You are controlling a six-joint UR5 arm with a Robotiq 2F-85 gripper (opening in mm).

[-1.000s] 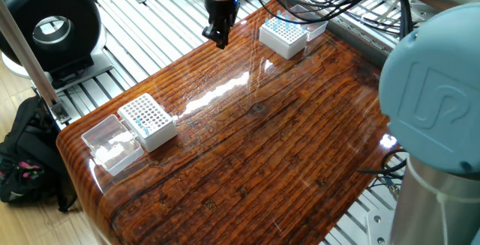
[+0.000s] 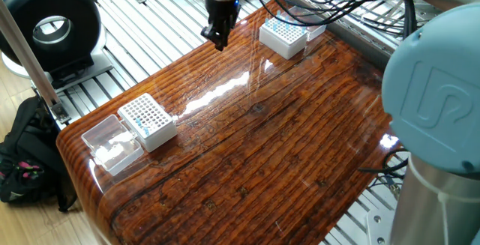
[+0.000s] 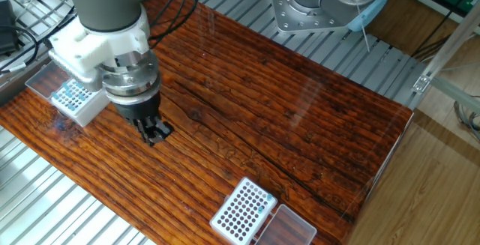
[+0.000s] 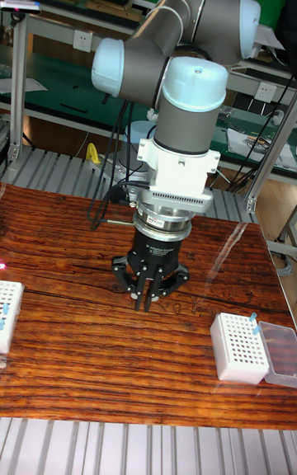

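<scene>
My gripper (image 4: 143, 306) points down above the wooden table, between two tube racks. Its dark fingers stand close together, with only a thin gap and no object showing between them. One white rack (image 2: 151, 121) holds a few small blue tubes (image 3: 261, 208) in one end of its grid; its other holes look empty. On the far side of the gripper, the second white rack (image 2: 283, 37) carries several blue tubes (image 3: 72, 91) standing up from it. Only part of that rack shows at the left edge of exterior view 3.
Clear hinged lids lie open beside both racks: one lid (image 2: 112, 144) by the sparsely filled rack, another (image 3: 47, 79) by the fuller one. Cables (image 2: 352, 1) hang along the arm. Most of the wooden tabletop (image 3: 292, 118) is bare.
In exterior view 1 my gripper has shifted very slightly left and down, and the blue arm joint slightly right. Racks and lids are unmoved.
</scene>
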